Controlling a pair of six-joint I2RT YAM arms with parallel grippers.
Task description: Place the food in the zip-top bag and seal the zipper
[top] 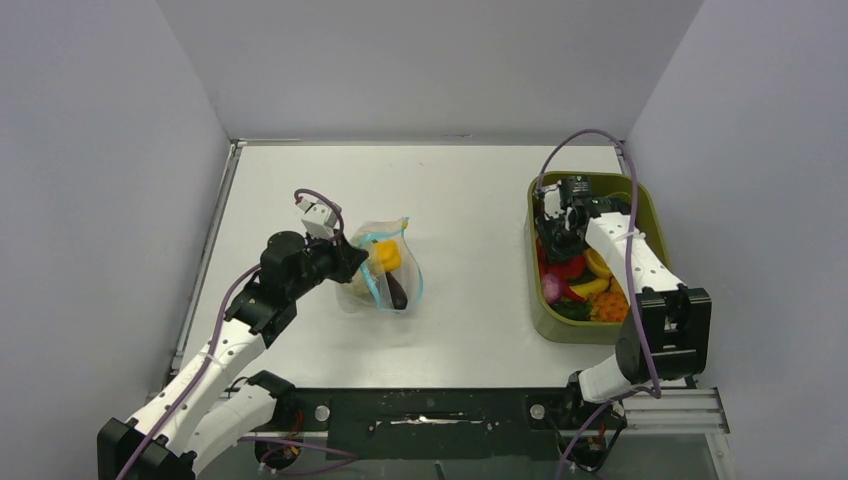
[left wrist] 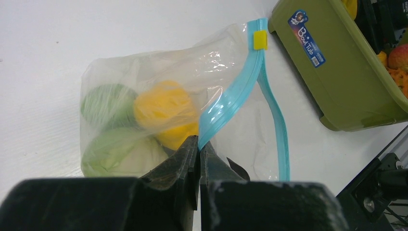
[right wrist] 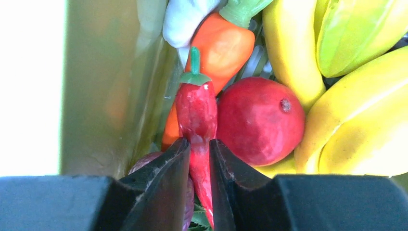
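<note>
The clear zip top bag (left wrist: 221, 62) with a light-blue zipper and yellow slider (left wrist: 260, 40) lies on the table, its mouth gaping toward the tub. Inside are a yellow pepper (top: 386, 255), a dark eggplant (top: 397, 292) and green produce (left wrist: 115, 149). My left gripper is shut on one lip of the bag at its zipper strip. Down in the green tub, my right gripper is part open, its fingers on either side of a red chili pepper (right wrist: 196, 113). Whether both pads touch the chili cannot be told.
Tight against the chili lie a dark red round fruit (right wrist: 260, 120), an orange pepper (right wrist: 226, 45) and the wall of the tub (right wrist: 96, 96). Yellow bananas (right wrist: 356, 120) fill the other side. Bare white table (top: 475, 260) separates bag and tub.
</note>
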